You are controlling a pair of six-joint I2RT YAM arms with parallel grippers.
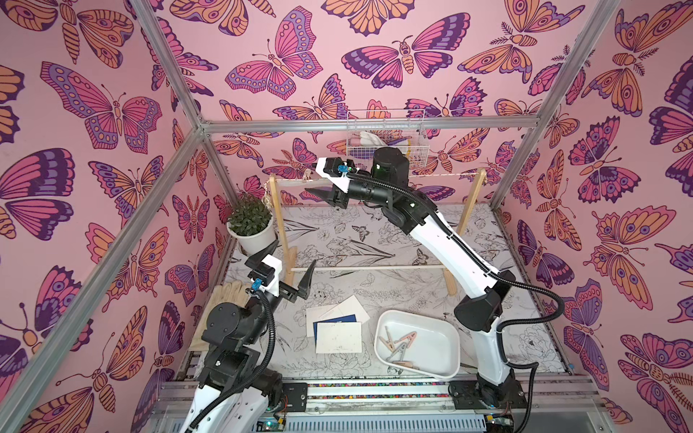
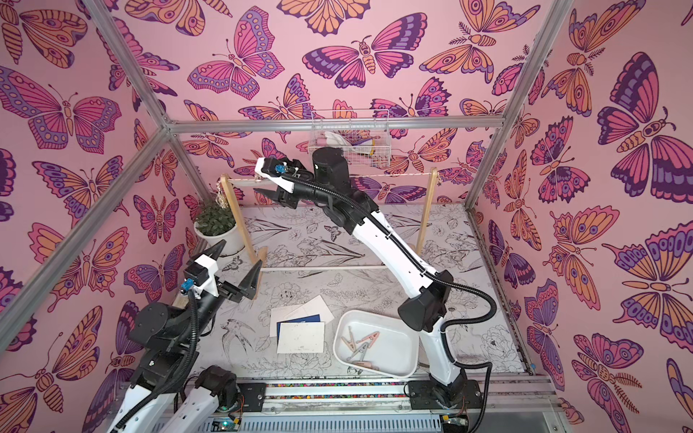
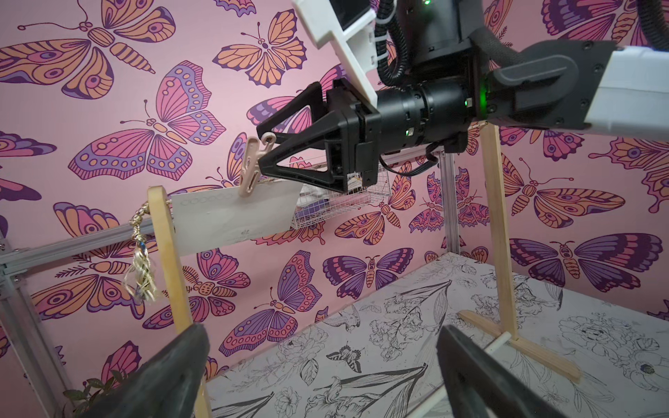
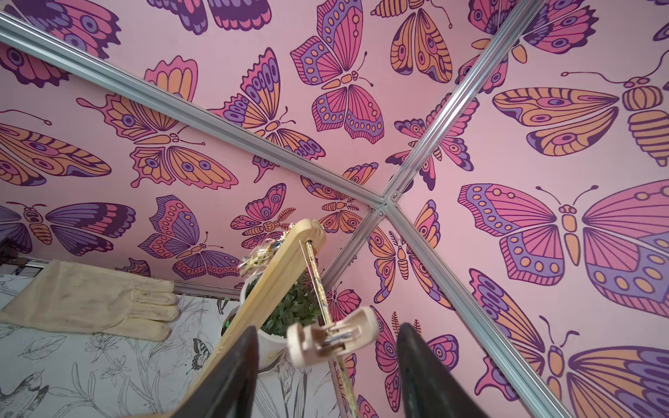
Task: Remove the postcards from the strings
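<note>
One white postcard (image 3: 230, 219) hangs from the string (image 4: 315, 278) by the left post. A pale pink clothespin (image 3: 249, 165) grips its top edge. My right gripper is open, its fingertips close to the clothespin. In the right wrist view the clothespin (image 4: 334, 338) sits between the blurred fingers; whether they touch it I cannot tell. My left gripper (image 1: 293, 257) stands open and empty, low in front of the left post. Several removed postcards (image 1: 339, 337), white and blue, lie stacked on the table. Clothespins (image 1: 400, 350) rest in the white tray (image 1: 453, 339).
The wooden frame's posts (image 1: 279, 223) and lower bar (image 1: 375, 267) stand across the table. Behind the left post is a potted plant (image 1: 250, 216). Gloves (image 4: 90, 299) lie at the left edge, and a wire basket (image 1: 386, 155) hangs on the back wall.
</note>
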